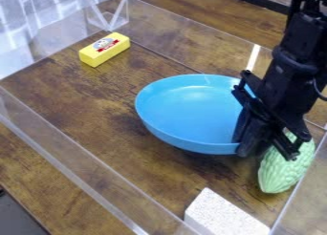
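My black gripper (251,134) reaches down at the right side of a blue bowl (185,113), its fingertips at or just inside the near right rim. It looks shut; whether anything thin sits between the fingers is hidden. The bowl is slightly tilted. A pale green ribbed object, like a vegetable (285,168), lies just right of and below the gripper, partly behind it.
A yellow box (103,50) lies at the back left. A white speckled block (224,216) is at the front. Clear plastic walls surround the wooden floor (76,115); its left and front-left parts are free.
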